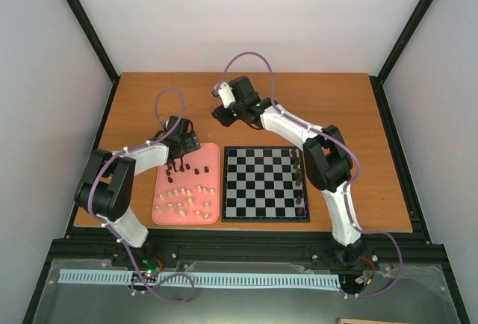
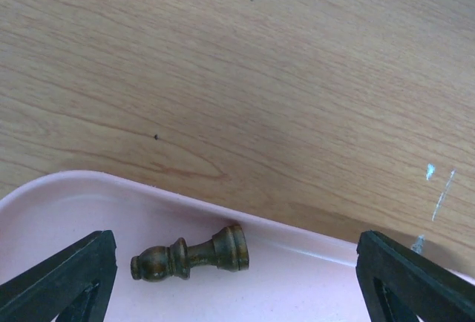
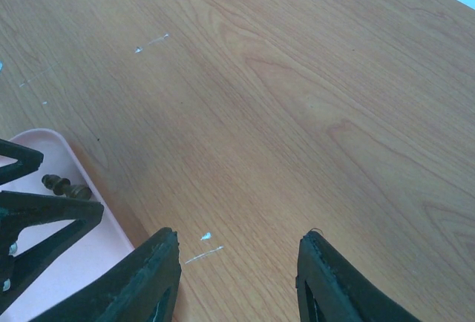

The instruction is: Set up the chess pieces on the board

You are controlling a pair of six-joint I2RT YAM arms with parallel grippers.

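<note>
The chessboard (image 1: 260, 182) has dark pieces (image 1: 297, 175) along its right column. Loose dark and light pieces lie on the pink tray (image 1: 160, 197). My left gripper is open over the tray's far edge, with a lying dark piece (image 2: 189, 255) between its fingertips in view, not held. The same piece shows at the tray's corner in the right wrist view, beside the left gripper's black fingers. My right gripper hangs above bare wood right of the tray, its fingers apart and empty.
The wooden table (image 1: 336, 107) is clear behind the board and to the right. Both arms reach in from the front, close to each other over the back left area.
</note>
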